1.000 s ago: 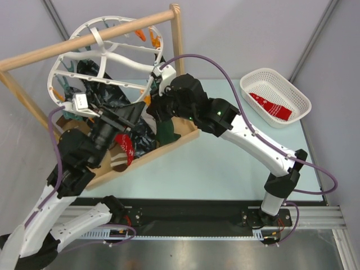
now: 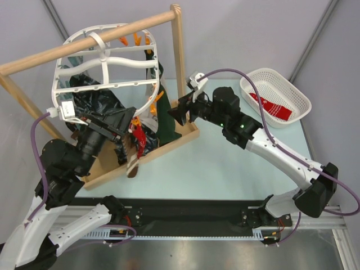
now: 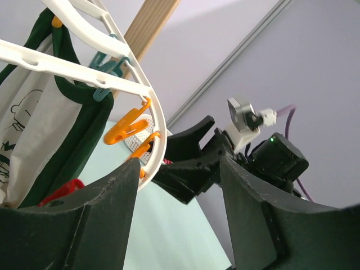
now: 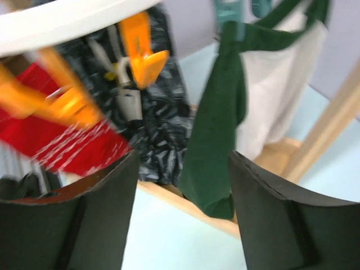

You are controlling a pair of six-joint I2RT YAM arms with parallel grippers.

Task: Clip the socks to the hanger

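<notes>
The white round hanger (image 2: 129,63) hangs from the wooden stand, with orange clips along its rim. Under its front edge a red sock (image 2: 139,139) and a brown striped sock (image 2: 132,163) hang close together; the red sock (image 4: 62,138) is blurred in the right wrist view. A green-and-white cloth (image 4: 216,129) dangles behind. Beside the front rim, my left gripper has its fingers apart and nothing between them. My right gripper (image 2: 179,114) is open to the right of the rim, clear of the socks, its gap empty in the right wrist view.
A white basket (image 2: 306,107) at the back right holds a red sock (image 2: 271,107) with white marks. The wooden stand's post (image 2: 179,53) rises close to my right gripper. The table (image 2: 225,174) is clear at the front right.
My right gripper has backed away rightward from the hanger. The hanger has turned, and my left gripper has shifted slightly left. The red and brown socks have swung and now hang more steeply.
</notes>
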